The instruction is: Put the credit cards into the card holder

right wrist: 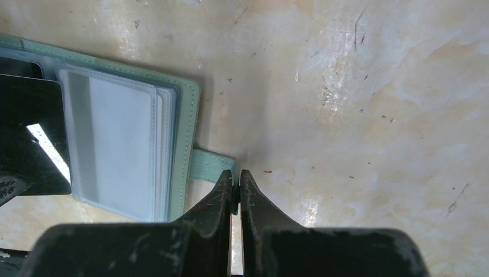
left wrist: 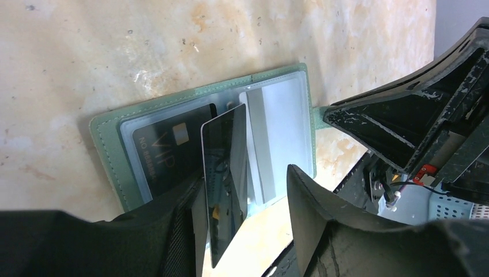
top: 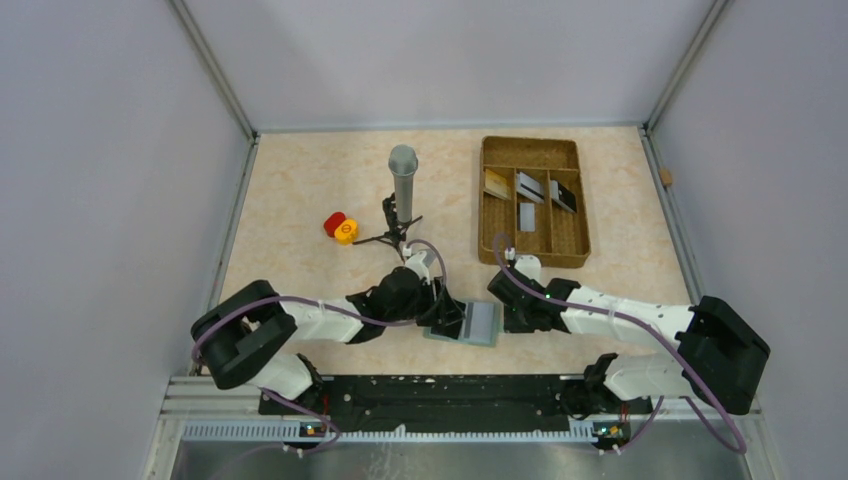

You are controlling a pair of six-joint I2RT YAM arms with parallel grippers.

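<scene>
The green card holder (top: pixel 480 332) lies open on the table, with clear sleeves; a black VIP card (left wrist: pixel 167 144) sits inside its left sleeve. A glossy black card stands tilted over the holder in the left wrist view, near the edge of the white sleeve (left wrist: pixel 282 133). My left gripper is open around this card, which leans by its left finger and stays clear of the right one. On the holder's right side, my right gripper is shut with the end of the small green tab (right wrist: pixel 210 165) at its fingertips.
A brown divided tray (top: pixel 497 250) with several cards stands at the back right. A grey cylinder on a stand (top: pixel 404 180) and red and yellow round items (top: pixel 346 231) are at the back left. Bare table lies right of the holder.
</scene>
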